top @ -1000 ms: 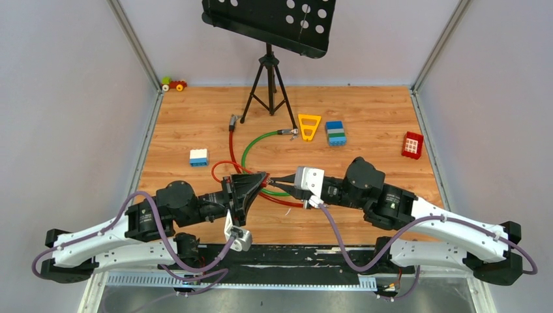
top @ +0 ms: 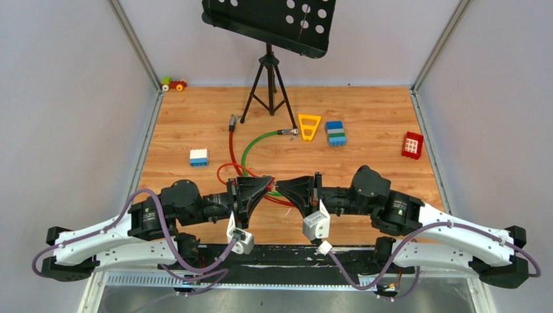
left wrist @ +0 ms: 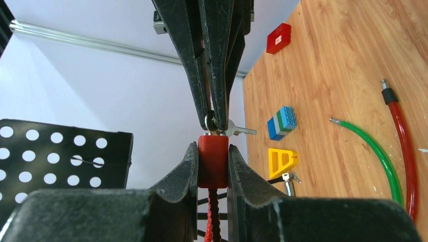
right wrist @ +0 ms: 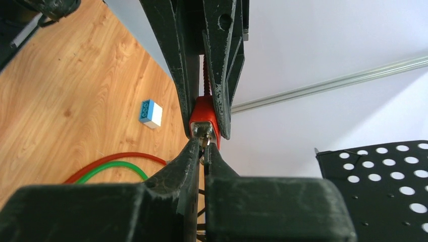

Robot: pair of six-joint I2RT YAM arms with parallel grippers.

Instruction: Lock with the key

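The red lock (left wrist: 213, 160) is clamped between the fingers of my left gripper (top: 269, 182), raised above the table, its metal keyhole face turned to the right arm. A thin red cable trails from its other end. Facing it, my right gripper (top: 279, 188) is shut with its tips at the lock's metal face. In the left wrist view a key ring shows at those tips, and a silver key (left wrist: 239, 130) sticks out sideways. The right tips (right wrist: 194, 151) cover the key's head at the keyhole. How deep a key sits in the lock is hidden.
A red and a green cable (top: 257, 140) lie behind the grippers. The black music stand (top: 269, 78) rises at the back, with a yellow triangle (top: 302, 134) and blue bricks (top: 336, 138) beside it. A white-blue brick (top: 199, 161) sits left; the table's right side is mostly free.
The right gripper has rolled about its own axis: its white camera mount swung from above the wrist to below it. Both grippers shifted slightly right, staying tip to tip at the lock.
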